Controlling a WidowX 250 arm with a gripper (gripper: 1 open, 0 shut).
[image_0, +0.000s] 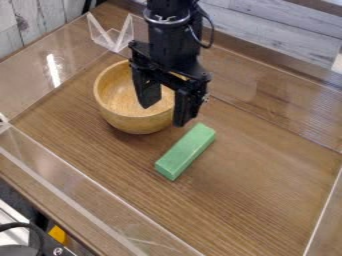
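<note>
My black gripper (160, 100) hangs over the yellow bowl (123, 110) at the upper left of the camera view, its fingers apart and pointing down, hiding part of the bowl. A green rectangular block (185, 152) lies on the wooden table (254, 190), below and right of the bowl, apart from it. I see nothing held between the fingers.
A clear plastic object (110, 32) stands at the back left near the wall. The right side and front of the table are free. A dark cable (34, 230) lies at the lower left edge.
</note>
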